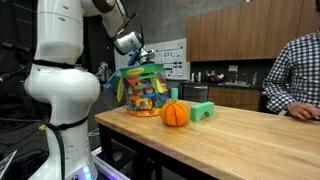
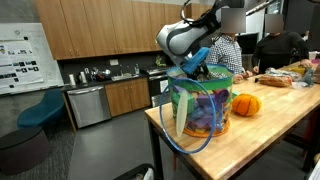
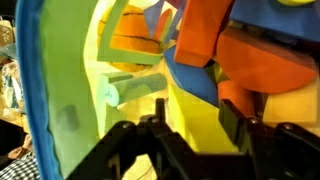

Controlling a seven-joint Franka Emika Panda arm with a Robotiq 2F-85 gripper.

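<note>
In the wrist view my gripper points down into a bin of coloured blocks. Its two dark fingers stand apart, one on either side of a yellow block [image 3: 198, 128]; whether they touch it is unclear. Red, orange and blue blocks crowd close by, including a red block [image 3: 203, 30]. The bin has a green rim [image 1: 142, 72] and see-through sides in exterior view 1. From the other side, exterior view 2 shows the bin [image 2: 205, 105] at the table's end with the arm above it. The fingertips are hidden in both exterior views.
An orange pumpkin [image 1: 175, 114] sits just beside the bin, with a green arch block [image 1: 202, 111] behind it. Most of the wooden table [image 1: 245, 142] beyond is bare. A person in a checked shirt [image 1: 295, 80] stands at the far side.
</note>
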